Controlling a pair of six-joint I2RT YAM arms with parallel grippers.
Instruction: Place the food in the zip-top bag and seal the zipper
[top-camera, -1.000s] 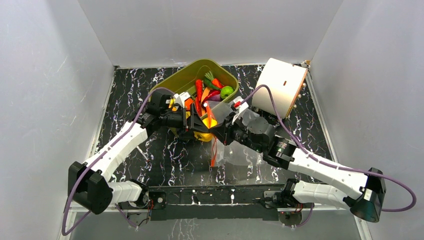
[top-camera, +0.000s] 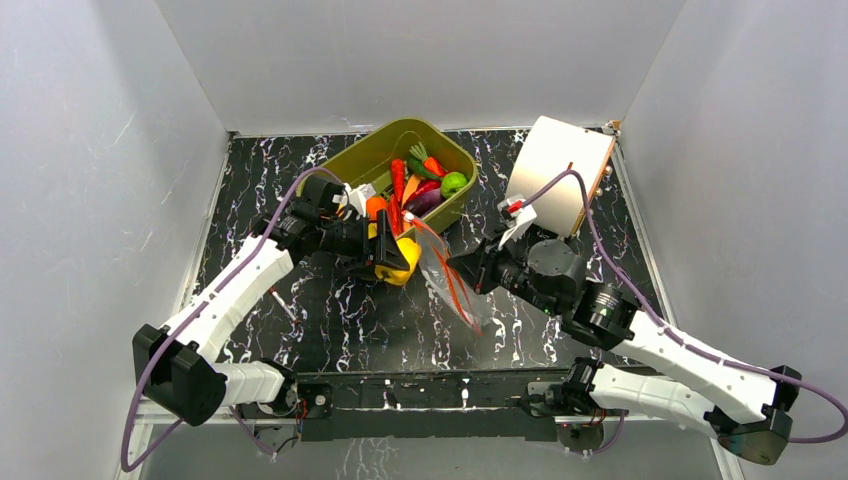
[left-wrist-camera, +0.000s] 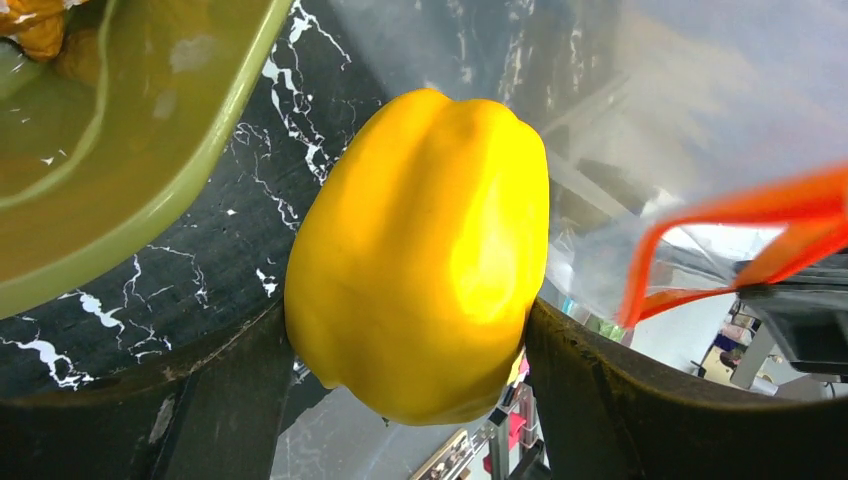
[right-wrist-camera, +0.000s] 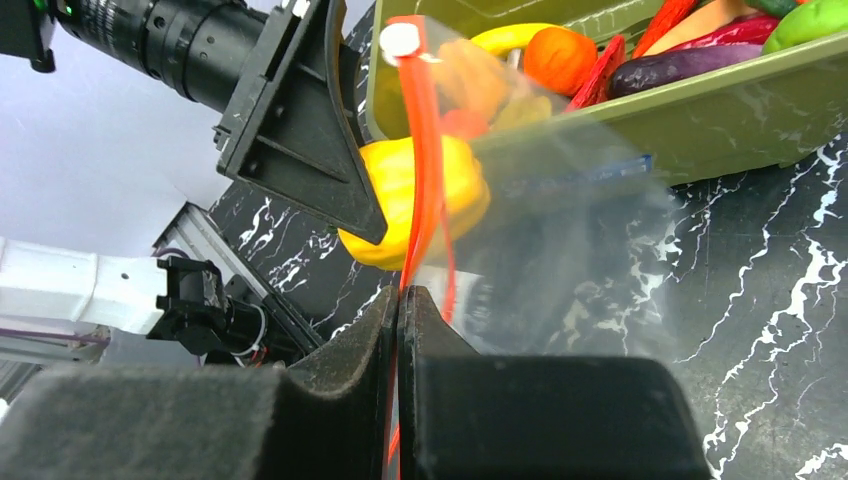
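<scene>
A yellow bell pepper (left-wrist-camera: 415, 260) fills the fingers of my left gripper (top-camera: 385, 255), which is shut on it beside the clear bag (top-camera: 450, 280) with its orange zipper (right-wrist-camera: 424, 160). My right gripper is shut on the zipper edge, holding the bag up just right of the pepper. In the right wrist view the pepper shows partly through the plastic; whether it is inside the bag I cannot tell.
A green bin (top-camera: 340, 158) of toy vegetables stands behind the grippers. A white cylindrical object (top-camera: 558, 175) sits at the back right. The dark marbled table (top-camera: 350, 330) is mostly clear at the front.
My right gripper has moved right, away from the left one, with the bag, which now hangs narrower. The left gripper with the pepper has hardly moved.
</scene>
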